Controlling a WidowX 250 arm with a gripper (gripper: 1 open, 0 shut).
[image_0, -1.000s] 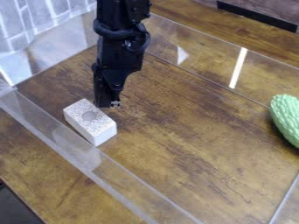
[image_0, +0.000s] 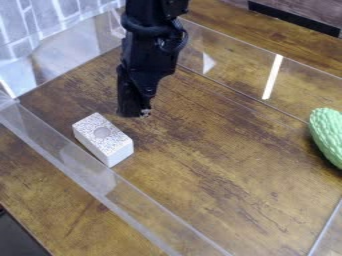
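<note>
My black gripper (image_0: 134, 106) hangs from the top of the view, low over the wooden floor of a clear-walled tray, just behind a white speckled block (image_0: 104, 138). The block lies at the left, beside the near clear wall, apart from the gripper as far as I can tell. The fingers are dark and small, so whether they are open or shut is unclear. A green bumpy vegetable-like object (image_0: 327, 136) lies at the right edge of the view.
Clear panels (image_0: 181, 236) border the wooden surface (image_0: 227, 150). The middle is free. A white curtain-like cloth (image_0: 40, 25) stands at the back left.
My gripper has shifted very slightly, staying behind the white block. The block and the green object have not moved.
</note>
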